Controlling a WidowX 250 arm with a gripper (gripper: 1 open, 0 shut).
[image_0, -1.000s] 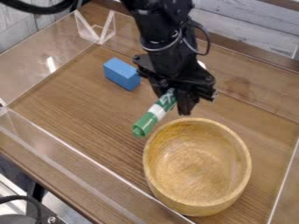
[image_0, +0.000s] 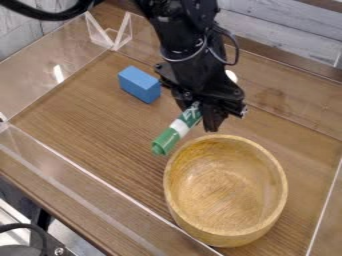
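My black gripper (image_0: 201, 106) reaches down from the top centre, shut on a green cylinder (image_0: 173, 136) with a pale middle band. The cylinder slants down to the left, its lower end just above and left of the rim of a round tan bowl (image_0: 226, 197), which is empty. The fingertips are partly hidden by the gripper's body and the cylinder.
A blue block (image_0: 139, 84) sits on the wooden tray floor (image_0: 80, 125) left of the gripper. A white object (image_0: 231, 76) is partly hidden behind the arm. Clear plastic walls edge the tray; open floor lies at left and right.
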